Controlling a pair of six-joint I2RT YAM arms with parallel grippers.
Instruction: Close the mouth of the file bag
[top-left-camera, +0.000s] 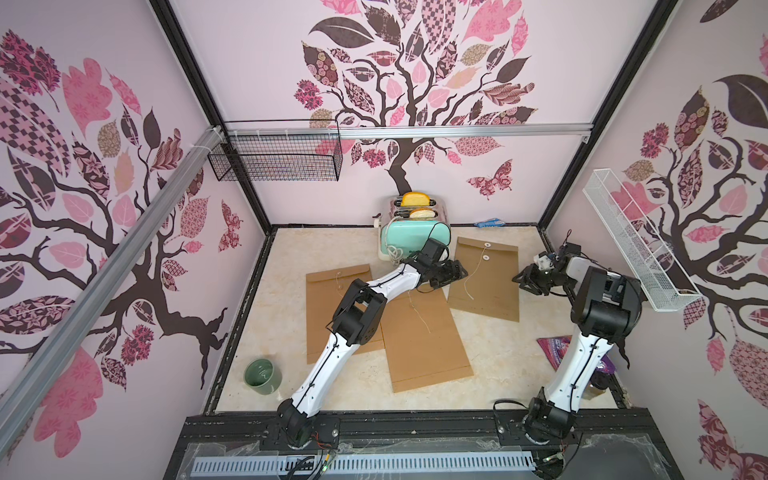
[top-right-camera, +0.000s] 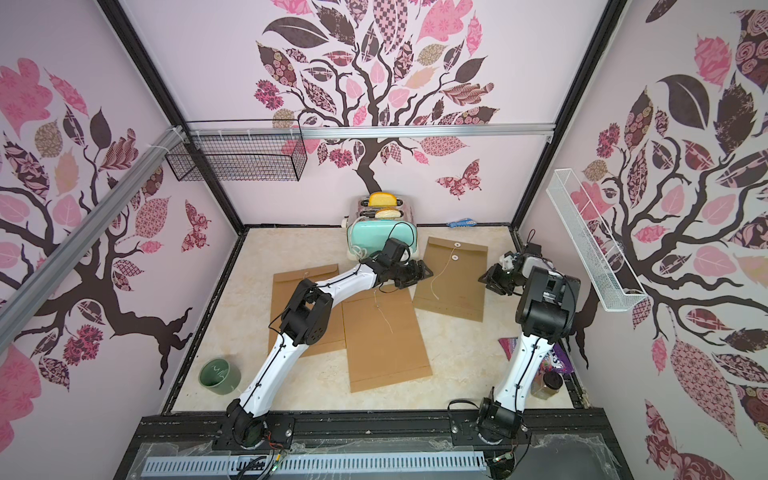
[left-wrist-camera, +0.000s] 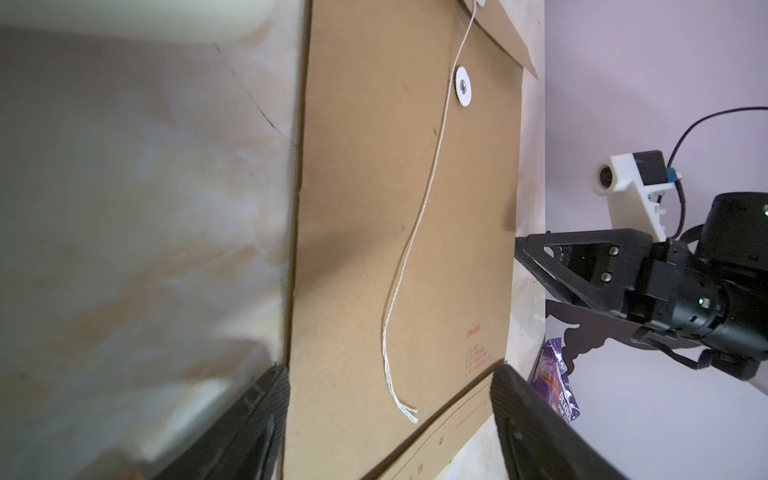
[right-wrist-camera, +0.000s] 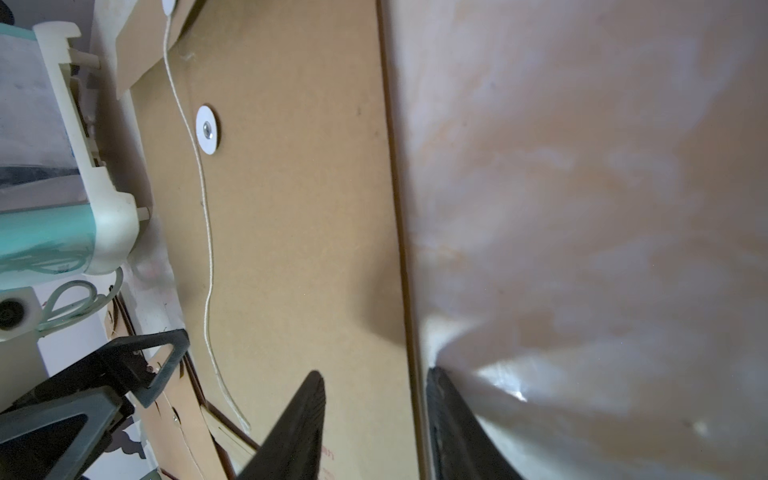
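Observation:
A brown file bag (top-left-camera: 489, 284) lies flat at the back right. Its flap (left-wrist-camera: 512, 36) is at the far end, with a white button (left-wrist-camera: 462, 86) below it and a loose white string (right-wrist-camera: 209, 272) running lengthwise. My left gripper is open low by the bag's left side, nothing between its fingers. My right gripper is at the bag's right edge in the right wrist view, fingers apart on either side of that edge, not visibly closed on it.
A mint toaster (top-left-camera: 412, 236) stands behind my left gripper. Two more bags (top-left-camera: 424, 352) lie left and front. A green mug (top-left-camera: 261, 376) sits front left, a purple packet (top-left-camera: 552, 349) front right.

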